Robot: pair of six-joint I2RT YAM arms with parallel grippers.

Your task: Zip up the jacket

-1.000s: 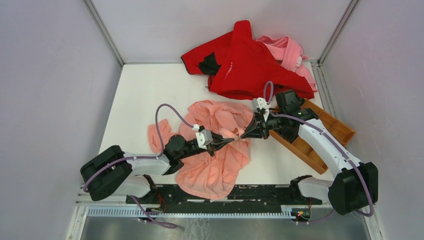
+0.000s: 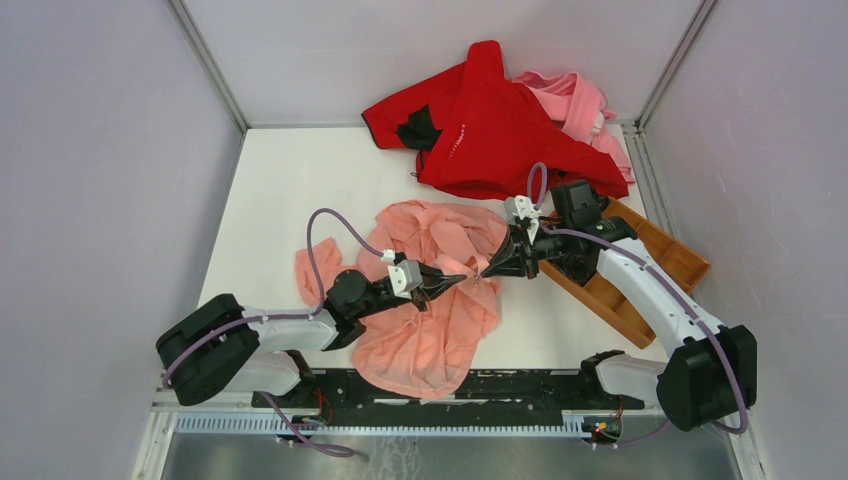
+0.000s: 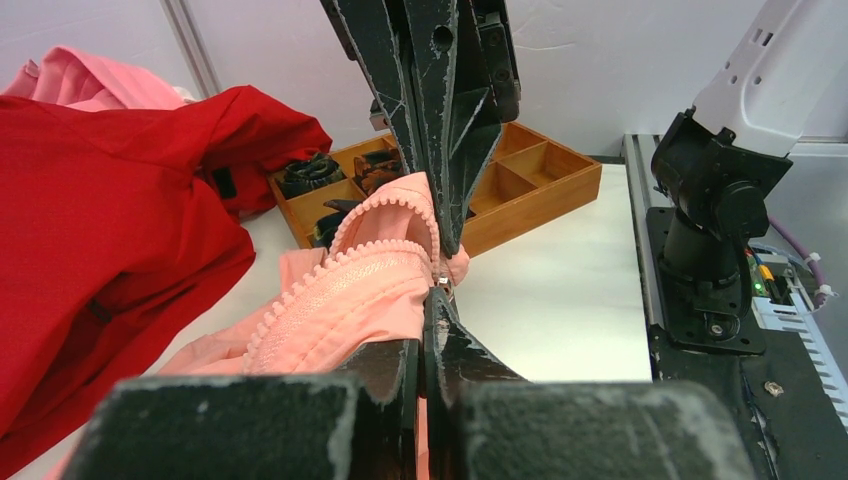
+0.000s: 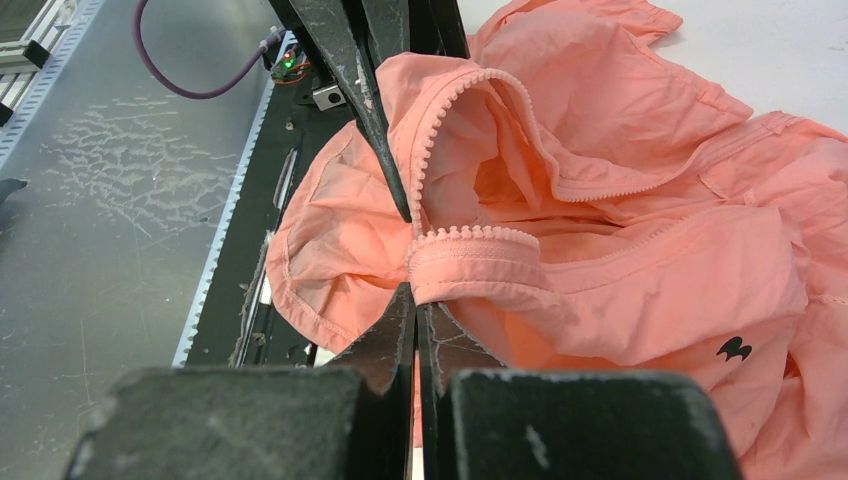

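Note:
The peach jacket (image 2: 430, 340) lies spread on the table, its front open. Two toothed zipper edges (image 4: 470, 235) rise in curved folds and meet near the fingertips. My left gripper (image 2: 465, 278) is shut on the jacket at the end of its zipper edge. A small metal piece (image 3: 444, 285) shows close to its tips. Facing it from the right, my right gripper (image 2: 483, 275) is shut, with its tips against the zipper end in the right wrist view. Whether cloth is pinched there is unclear. The two grippers' tips nearly meet.
A red garment (image 2: 500, 130) covers the table's back, beside a pink one (image 2: 575, 100). On the right, a wooden divided box (image 2: 620, 310) stands under my right arm. Bare white table (image 2: 290, 180) shows at the back left.
My left arm has shifted very slightly leftward. The right arm and the jacket look the same.

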